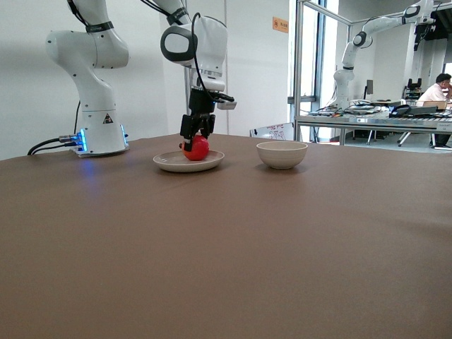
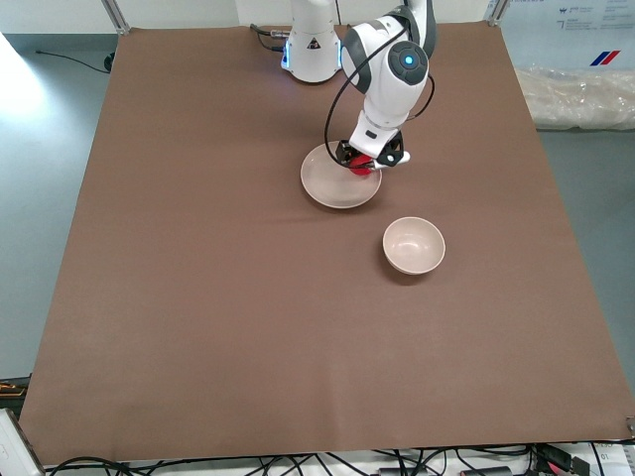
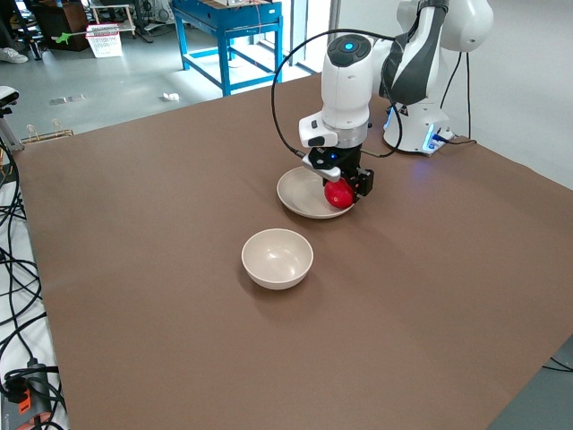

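Note:
A red ball [image 1: 197,150] [image 3: 338,195] rests on a shallow cream plate [image 2: 327,186] [image 1: 172,161] [image 3: 306,202]. My black gripper [image 1: 198,134] is down over the ball, its fingers around it; whether they grip it or stand slightly apart from it is unclear. In the left view the arm hides most of the ball. An empty cream bowl [image 2: 414,245] [image 1: 281,154] [image 3: 277,258] stands apart from the plate, toward the left camera.
The brown table [image 2: 248,327] is otherwise clear around the plate and bowl. My white robot base [image 2: 311,50] stands at the back edge, with cables beside it. Cables lie beyond the table's edge.

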